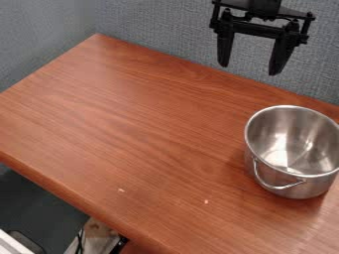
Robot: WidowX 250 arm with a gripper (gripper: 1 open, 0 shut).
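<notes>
My black gripper (252,60) hangs at the top of the camera view over the back edge of the table, its two fingers apart with nothing between them. Below it to the right, a stainless steel pot (291,174) with a wire handle stands upright on the wooden table (119,129), well apart from the gripper. A small pale object or glint shows inside the pot.
The table is clear to the left and middle, apart from tiny specks. A grey fabric partition (139,25) runs behind and along the left. Cables and a white object lie off the table at lower left.
</notes>
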